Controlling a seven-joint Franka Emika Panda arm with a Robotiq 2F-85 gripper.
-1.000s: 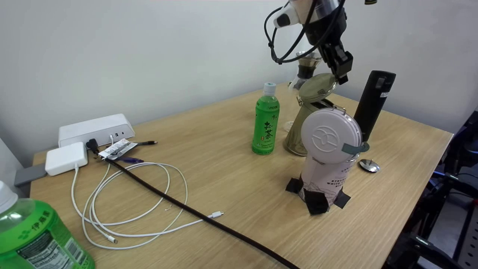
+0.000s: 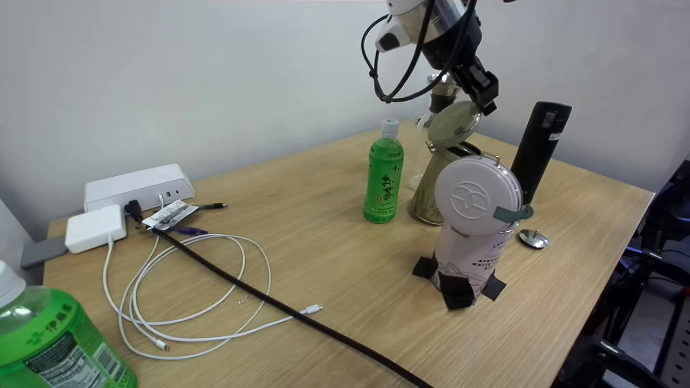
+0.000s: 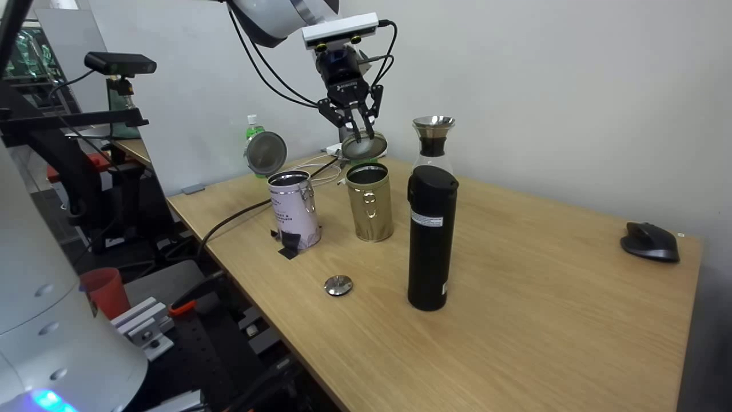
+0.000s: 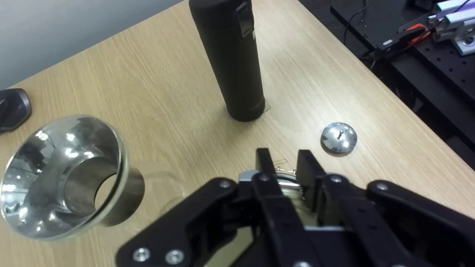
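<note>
The olive-gold canister stands upright on the table, its round lid hinged up and tilted above the dark mouth. At the lid's raised edge is my gripper, shut on the rim as far as I can see. In exterior view 2 the two fingertips reach down to the lid with a small gap between them. The wrist view has the gripper over the canister; a shiny metal rim shows between the fingers, and the rest of the lid is mostly hidden by them.
Beside it stands an open pink canister, taped to the table. A green tea bottle, a black flask, a glass dripper with metal cone and a small silver lid are close by. The table's right side in exterior view 2 is clear except for a black computer mouse.
My gripper has moved slightly left and up in exterior view 1. The gold canister's lid has swung further up with it; its body has stayed put.
</note>
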